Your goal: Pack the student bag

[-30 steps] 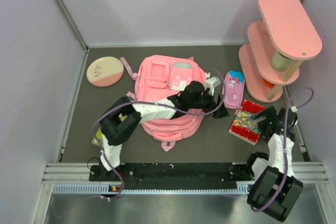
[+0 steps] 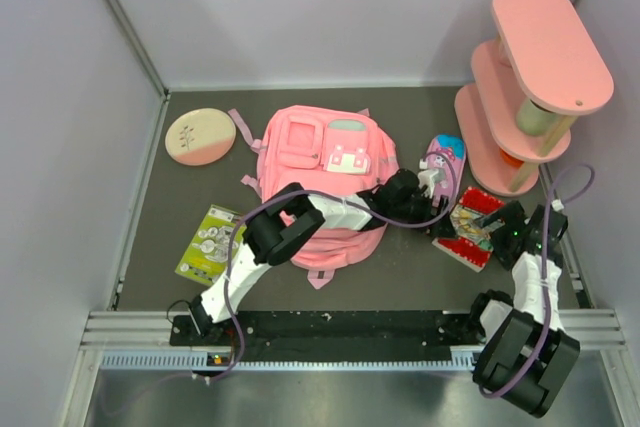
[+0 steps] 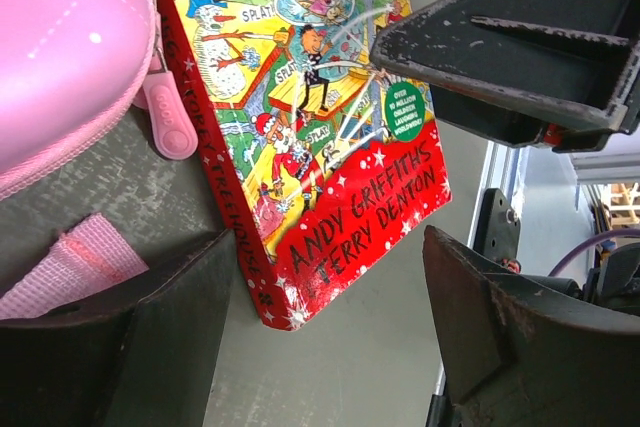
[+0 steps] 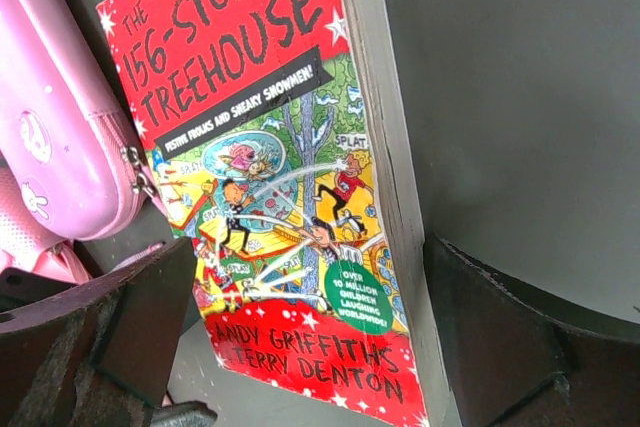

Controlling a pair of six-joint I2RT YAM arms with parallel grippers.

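The red comic book (image 2: 466,236) lies right of the pink backpack (image 2: 325,247); close up its cover shows in the left wrist view (image 3: 330,197) and right wrist view (image 4: 280,207). My left gripper is open, its fingers at the book's spine end, low by the table. My right gripper is open over the book, one finger beside its page edge. A pink pencil case (image 2: 444,157) lies just beyond the book, touching or close to it; its zipper shows in both wrist views.
A pink tiered shelf (image 2: 545,37) stands back right. A round pink-cream item (image 2: 200,137) lies at the left, a green-yellow book (image 2: 205,247) at the front left. Bare table shows between the backpack and the front edge.
The left arm has moved right and down from over the backpack's edge to the book. The right arm has barely moved.
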